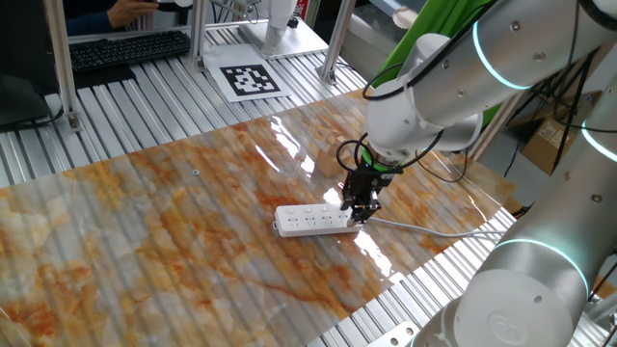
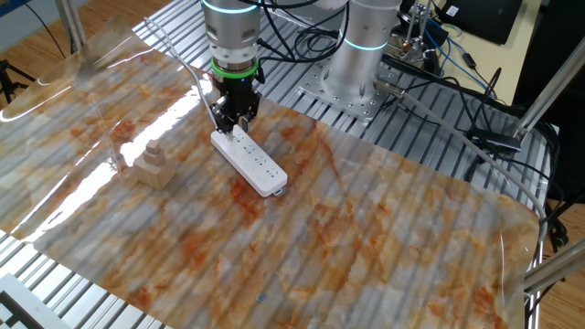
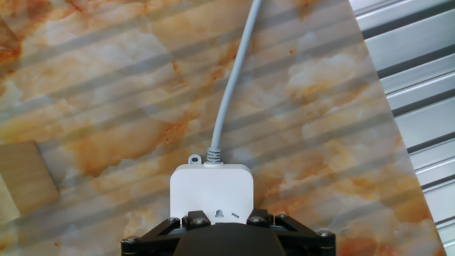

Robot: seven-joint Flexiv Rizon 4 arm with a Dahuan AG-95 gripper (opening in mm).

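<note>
A white power strip (image 1: 307,221) lies flat on the marble-patterned sheet, its sockets facing up. My gripper (image 1: 361,214) points down at the strip's cable end. In exterior view 2 the dark gripper (image 2: 236,124) meets the upper-left end of the strip (image 2: 256,166). From the wrist, the cable end of the strip (image 3: 211,188) shows just beyond the black fingers (image 3: 197,220), which cover the rest of it. Fingertip contact is hidden, and I cannot tell how far the fingers stand apart.
A grey cable (image 3: 233,85) runs from the strip towards the sheet's edge. Stacked wooden blocks (image 2: 154,167) stand to one side of the gripper. The marble-patterned sheet (image 1: 145,231) is largely clear beyond the strip's far end. Ribbed metal table (image 3: 419,107) borders it.
</note>
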